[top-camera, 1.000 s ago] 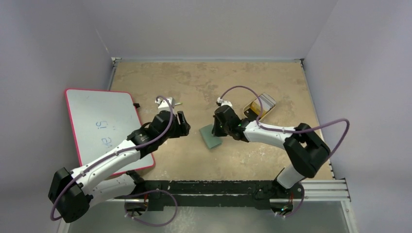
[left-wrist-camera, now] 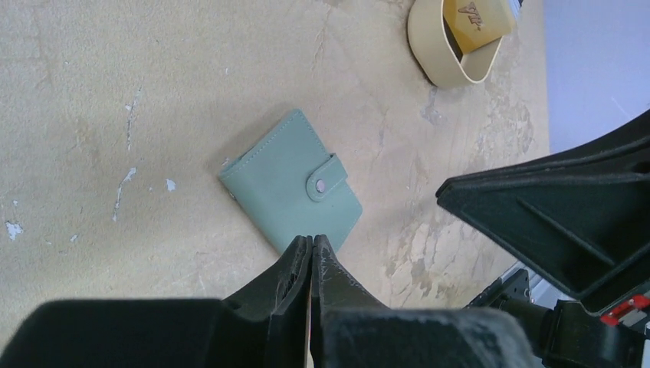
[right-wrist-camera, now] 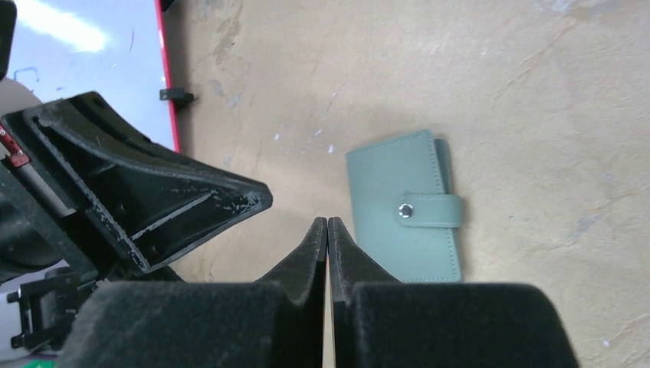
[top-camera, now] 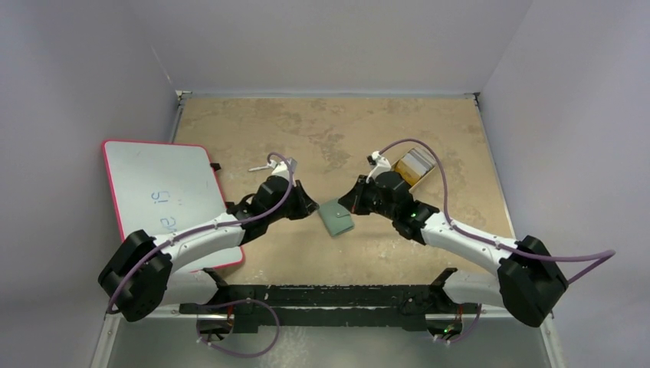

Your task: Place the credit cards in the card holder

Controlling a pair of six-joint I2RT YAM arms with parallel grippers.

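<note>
The card holder, a grey-green wallet (top-camera: 337, 219) with its snap strap across one edge, lies on the table between the two arms. It looks closed. My left gripper (top-camera: 314, 208) is shut just left of it, and the left fingertips overlap its near corner in the left wrist view. On the other side my right gripper is also shut, with nothing showing between its fingers. In the right wrist view its tips sit just beside one edge of the wallet. Several cards (top-camera: 415, 164), yellow and white, sit in a beige bin (left-wrist-camera: 429, 38) at the right.
A red-edged whiteboard (top-camera: 165, 195) lies along the left side of the table. A small pale item (top-camera: 259, 168) rests behind my left arm. The back middle of the table is clear. The right arm passes close in front of the bin.
My left gripper has moved right to the wallet and its fingers have closed. My right gripper has moved slightly right.
</note>
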